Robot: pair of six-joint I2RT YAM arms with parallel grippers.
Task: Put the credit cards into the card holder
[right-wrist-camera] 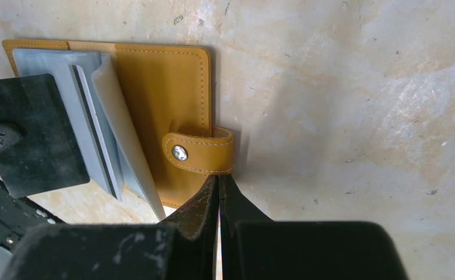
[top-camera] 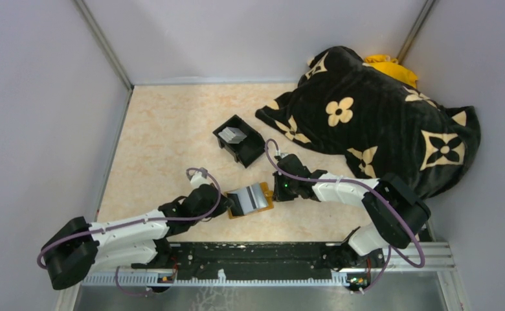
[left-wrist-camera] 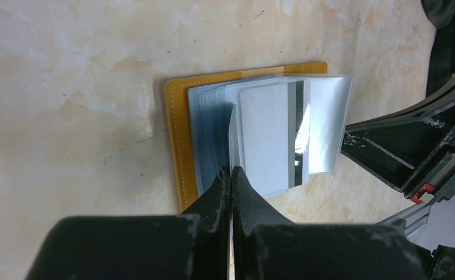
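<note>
The tan card holder (top-camera: 268, 204) lies open on the table between my two grippers, its clear sleeves (right-wrist-camera: 129, 116) raised. My left gripper is shut on a black card, seen edge-on in the left wrist view. That card stands over the sleeve stack's left part; whether its edge is inside a sleeve cannot be told. A whitish card with a dark stripe (left-wrist-camera: 266, 128) lies among the sleeves. My right gripper is shut at the lower edge of the holder's snap strap (right-wrist-camera: 199, 153); whether it pinches the strap is unclear.
Behind the holder sits a black box (top-camera: 252, 150) with pale cards (top-camera: 232, 135) in it. A dark flowered blanket (top-camera: 360, 110) covers the back right. The table's left and back left are clear.
</note>
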